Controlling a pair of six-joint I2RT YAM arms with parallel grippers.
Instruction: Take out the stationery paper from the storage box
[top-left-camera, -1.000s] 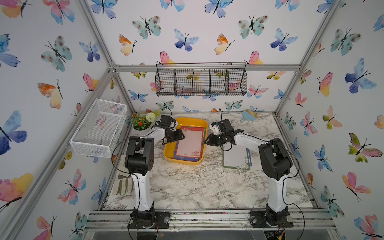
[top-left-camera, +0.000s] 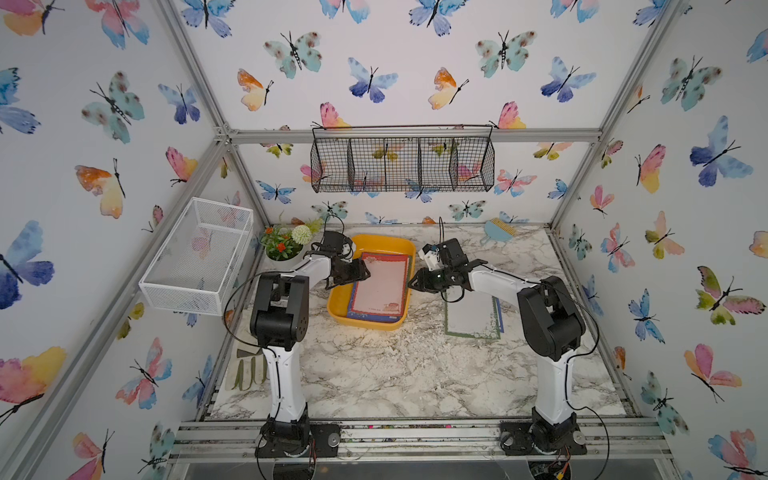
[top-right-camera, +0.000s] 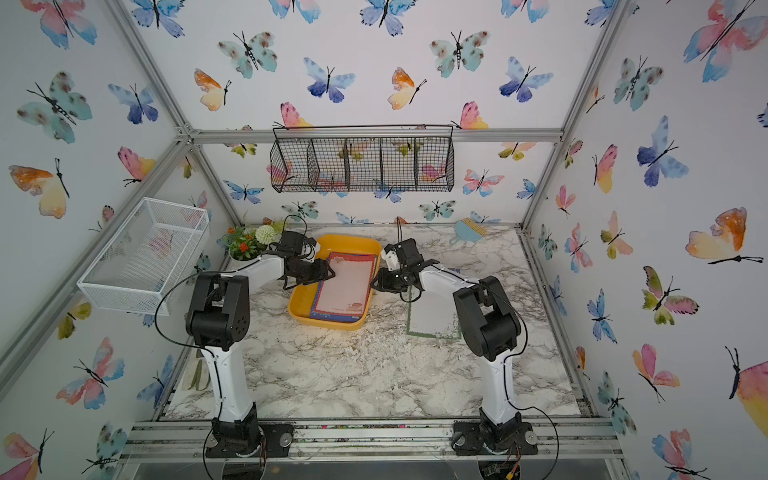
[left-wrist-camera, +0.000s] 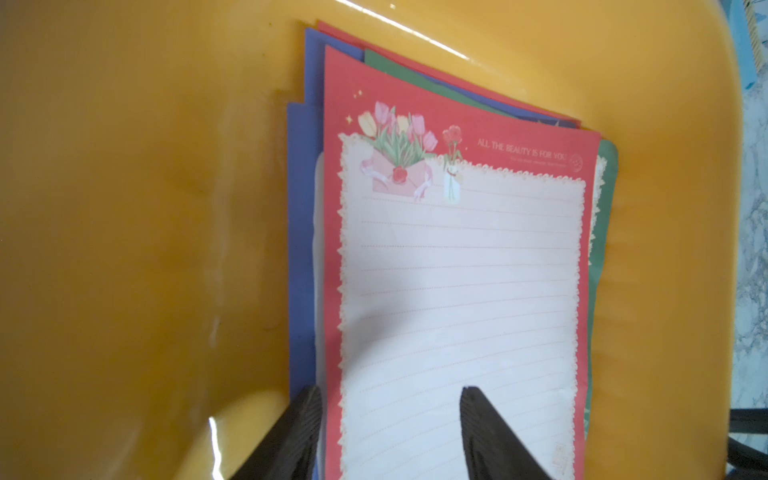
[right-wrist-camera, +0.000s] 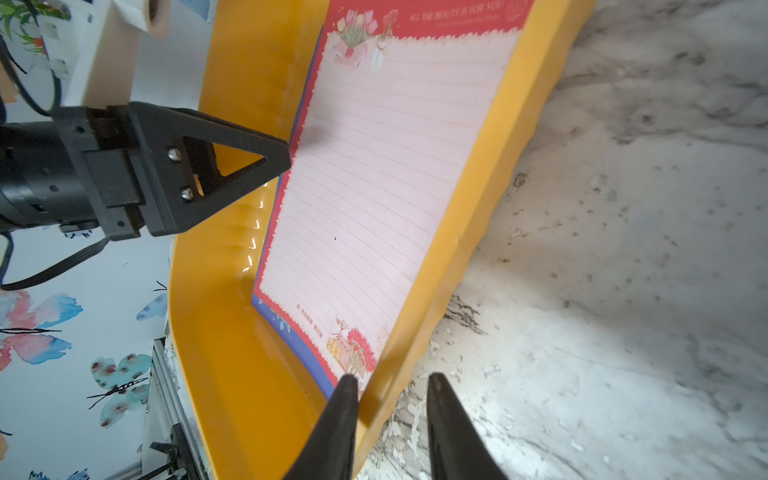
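Observation:
A yellow storage box (top-left-camera: 336, 304) holds a stack of stationery paper, a red-bordered lined sheet (left-wrist-camera: 456, 304) on top, with blue and green sheets beneath. My left gripper is open over the paper's left part, one finger near the red left border, nothing visibly held. My right gripper is open at the box's right wall, its fingers either side of or just beside the rim (right-wrist-camera: 456, 248); contact is unclear.
Loose sheets (top-left-camera: 472, 316) lie right of the box. Flowers (top-left-camera: 280, 240) stand at back left, beside a white mesh basket (top-left-camera: 180, 292). The front middle of the marble table is clear.

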